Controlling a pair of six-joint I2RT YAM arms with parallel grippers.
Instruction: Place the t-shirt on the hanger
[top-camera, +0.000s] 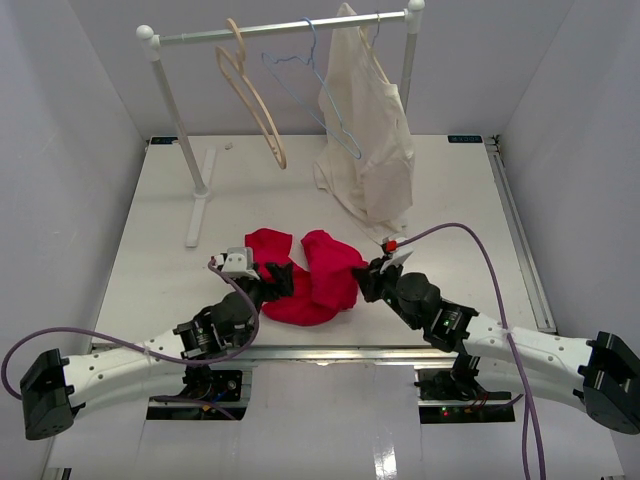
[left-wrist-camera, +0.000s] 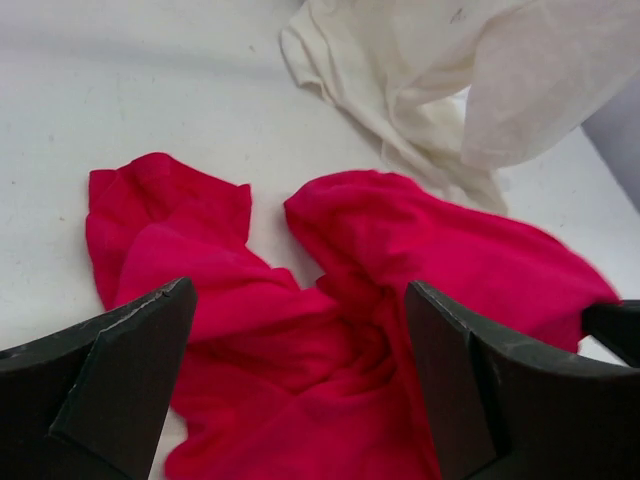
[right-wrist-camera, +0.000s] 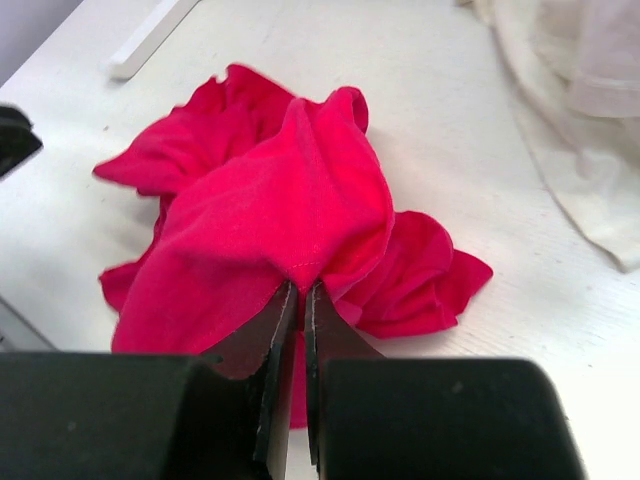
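Observation:
The red t shirt (top-camera: 300, 300) lies crumpled at the front middle of the white table, its right part lifted by my right gripper (top-camera: 365, 275), which is shut on it; the fabric bunches above its fingertips in the right wrist view (right-wrist-camera: 280, 230). My left gripper (top-camera: 272, 280) is over the shirt's left part, its fingers apart in the left wrist view, with shirt below and between them (left-wrist-camera: 250, 390). A wooden hanger (top-camera: 262, 120) and a blue hanger (top-camera: 340, 120) hang empty on the rack's bar (top-camera: 270, 28).
A cream cloth (top-camera: 375, 150) hangs on another hanger at the bar's right and trails onto the table behind the shirt. The rack's foot (top-camera: 198, 210) stands at the back left. Bare table (top-camera: 150, 260) shows at left and right.

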